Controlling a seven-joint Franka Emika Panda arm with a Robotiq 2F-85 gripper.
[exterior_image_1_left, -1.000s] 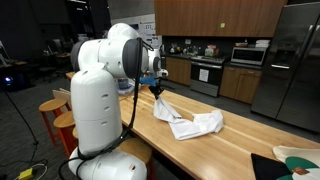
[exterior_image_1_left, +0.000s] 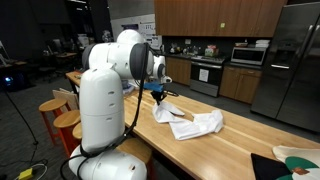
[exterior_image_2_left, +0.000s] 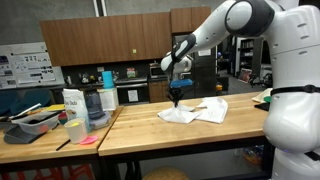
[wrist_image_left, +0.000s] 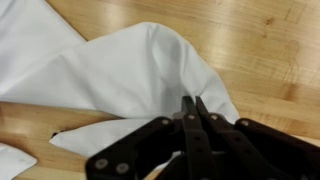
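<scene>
A white cloth (exterior_image_1_left: 208, 123) lies spread and rumpled on the wooden table, with one end drawn up towards my gripper (exterior_image_1_left: 158, 98). From the second exterior view, the cloth (exterior_image_2_left: 178, 115) rises to a peak just under the gripper (exterior_image_2_left: 177, 101). In the wrist view the cloth (wrist_image_left: 130, 65) runs beneath the dark fingers (wrist_image_left: 188, 104), which are closed together with its fabric gathered at their tips. Some of the cloth near the fingers is hidden by the gripper body.
Bare tabletop (exterior_image_1_left: 235, 150) stretches in front of the cloth. A dark mat (exterior_image_1_left: 269, 167) and a white-and-green item (exterior_image_1_left: 298, 157) are at the right. Jars and a tray (exterior_image_2_left: 40, 118) stand on the side counter. Stools (exterior_image_1_left: 66, 119) line the left.
My gripper has come down slightly over the last second, and the raised end of the cloth hangs lower. The rest of the cloth looks unmoved.
</scene>
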